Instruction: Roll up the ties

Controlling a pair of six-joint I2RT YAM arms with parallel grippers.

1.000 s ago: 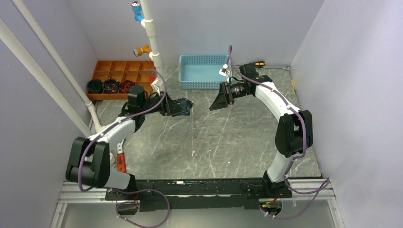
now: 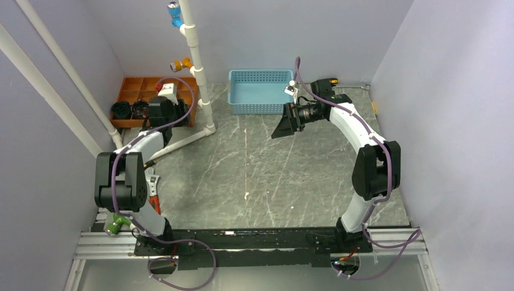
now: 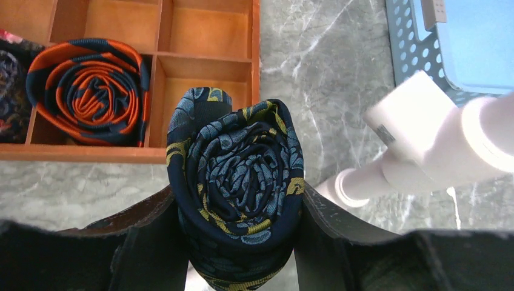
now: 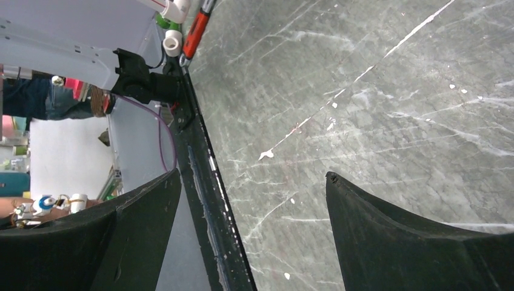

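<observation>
A dark navy tie with yellow and grey-blue pattern [image 3: 242, 176], coiled into a roll, is gripped by my left gripper, shut on it from both sides. In the left wrist view the roll hangs at the front edge of the wooden divided box [image 3: 209, 156], overlapping an empty front compartment. Beside that compartment lies an orange and navy rolled tie [image 3: 100, 91], with another dark floral tie [image 3: 12, 91] further left. My right gripper is part open over the table, nothing between its fingers. In the top view the left arm hides the held tie.
A white pipe stand [image 2: 203, 91] rises just right of the box, close to the left gripper. The blue basket [image 2: 260, 109] at the back is empty. Bare grey table [image 2: 260, 182] fills the middle. Red-handled pliers [image 2: 154, 203] lie front left.
My left gripper has carried the rolled tie left and back, from the middle of the table to the box. The right arm has shifted slightly right.
</observation>
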